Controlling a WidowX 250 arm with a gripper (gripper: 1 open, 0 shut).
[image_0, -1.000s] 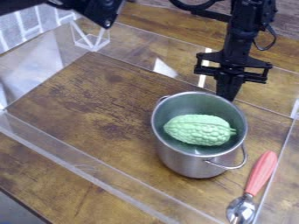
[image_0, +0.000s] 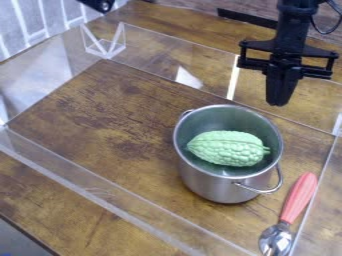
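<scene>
My gripper (image_0: 279, 88) hangs in the upper right of the camera view, above and behind a steel pot (image_0: 227, 184), its tip pointing down; it looks shut, with nothing visible between its fingers. Inside the pot lies a pale green bumpy bitter melon (image_0: 225, 146). To the right of the pot, a scoop with a pink handle (image_0: 298, 197) and metal head lies on the wooden table.
The wooden table (image_0: 100, 125) is bare to the left of the pot. Clear walls or edges run around the work area. A dark object shows at the top left edge.
My gripper has risen slightly and moved to the right, away from the pot. The pot, melon and scoop look unmoved.
</scene>
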